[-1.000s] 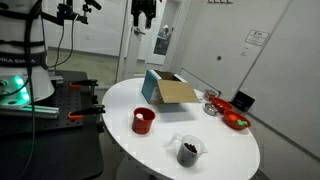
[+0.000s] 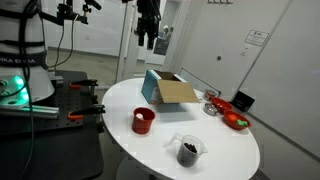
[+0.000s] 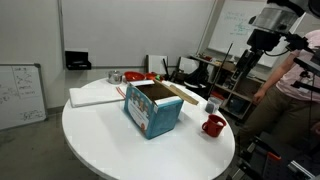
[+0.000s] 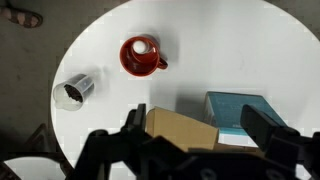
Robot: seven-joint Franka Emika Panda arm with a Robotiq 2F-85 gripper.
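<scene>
High above the white table (image 2: 115, 97), my gripper (image 2: 146, 42) hangs open with nothing between its fingers. In the wrist view the gripper faces down, its fingers on either side of a cardboard flap far below. That flap (image 2: 179, 92) belongs to an open blue box (image 3: 148, 118) standing on the table. A red mug (image 4: 128, 62) with a small white object (image 4: 140, 46) inside sits apart from the box. Farther along the edge is a clear cup (image 4: 72, 93) with dark contents.
At the table's far end are a red bowl (image 2: 236, 121) with items in it, a metal pot (image 3: 114, 77) and a dark upright panel (image 2: 242, 101). A white flat sheet (image 3: 94, 95) lies beside the box. Much of the tabletop is bare.
My gripper has come down somewhat and shifted slightly to the right in exterior view 1. The box, mug and cup have stayed put.
</scene>
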